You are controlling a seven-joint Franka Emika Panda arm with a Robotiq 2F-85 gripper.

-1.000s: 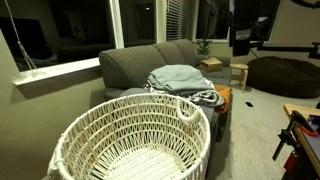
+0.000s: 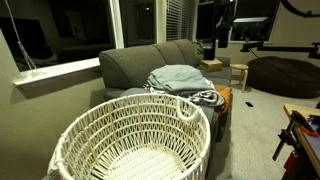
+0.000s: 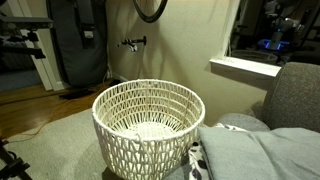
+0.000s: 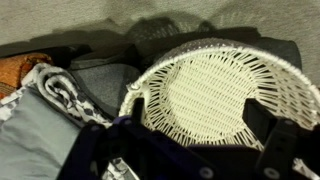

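Observation:
A large white woven basket (image 2: pixel 135 135) stands in the foreground of exterior view 1, and its inside looks empty. In exterior view 2 the basket (image 3: pixel 148 115) is beside the grey cloth. From above, the wrist view shows the basket's bare floor (image 4: pixel 205 95) below my gripper. Its dark fingers stand wide apart, open, with nothing held between them. A folded grey-blue cloth (image 2: pixel 180 78) rests on the couch over patterned and orange fabric; the same grey cloth (image 4: pixel 35 135) is at the left in the wrist view.
A grey couch (image 2: pixel 130 66) runs along the wall under the window, behind the basket. Open carpet (image 2: pixel 250 130) lies to the right of it. At the far right in exterior view 1 is a wooden table (image 2: pixel 303 112). A window sill (image 3: pixel 245 68) shows in exterior view 2.
In exterior view 1 my gripper has moved left across the upper right of the picture, towards the basket and cloth side. The basket and cloth have stayed put.

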